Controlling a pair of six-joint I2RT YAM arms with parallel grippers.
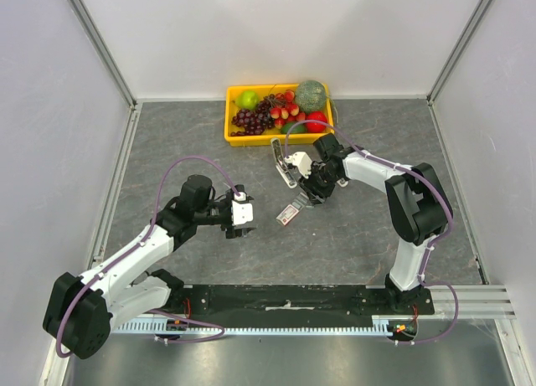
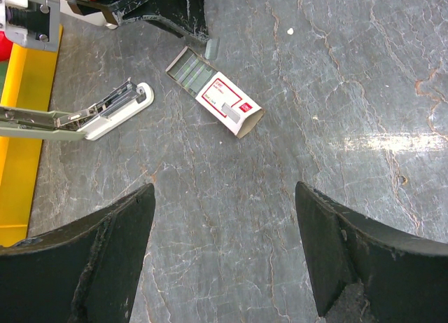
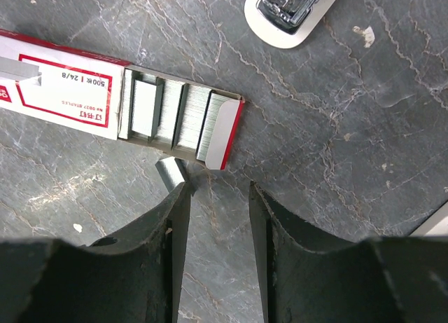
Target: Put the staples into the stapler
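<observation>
An open stapler (image 1: 283, 165) lies on the grey table behind an open staple box (image 1: 291, 209) (image 3: 66, 92), whose rows of staples show in the right wrist view. A loose staple strip (image 3: 171, 173) lies beside the box. My right gripper (image 1: 316, 195) is low over the table just by that strip, fingers apart and empty. My left gripper (image 1: 239, 222) hangs open to the left of the box, nothing between its fingers.
A yellow crate (image 1: 230, 131) of fruit stands at the back. Part of another white item (image 3: 432, 225) shows at the right wrist view's edge. The table's left and front middle are clear.
</observation>
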